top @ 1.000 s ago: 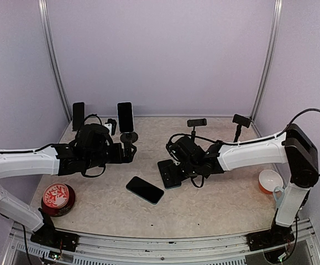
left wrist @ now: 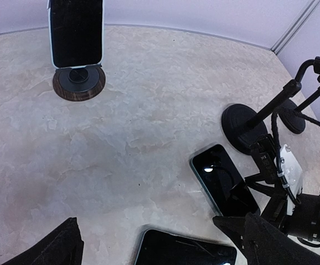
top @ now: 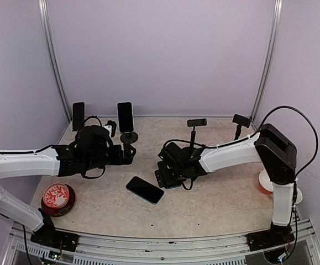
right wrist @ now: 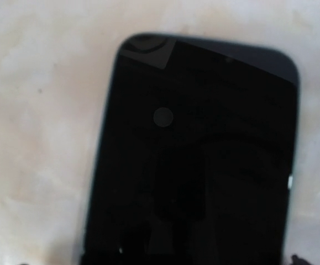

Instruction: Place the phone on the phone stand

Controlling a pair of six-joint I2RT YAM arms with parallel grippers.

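Observation:
My right gripper (top: 165, 175) is low over a dark phone lying flat on the table, its open fingers at the phone's sides; the phone's screen (right wrist: 193, 149) fills much of the right wrist view. A second phone (top: 145, 190) lies flat nearer the front. My left gripper (top: 126, 154) hangs open above the left side, empty. Stands at the back hold upright phones (top: 125, 116); two black stands (left wrist: 242, 131) at the right show empty heads in the top view.
A red patterned object (top: 55, 196) sits at the front left. An orange-and-white bowl (top: 265, 182) is by the right wall, partly behind the right arm. The front middle of the table is mostly clear around the loose phone.
My right arm has moved left, bringing its gripper further over the phone beneath it. The left arm and the phones show no visible movement.

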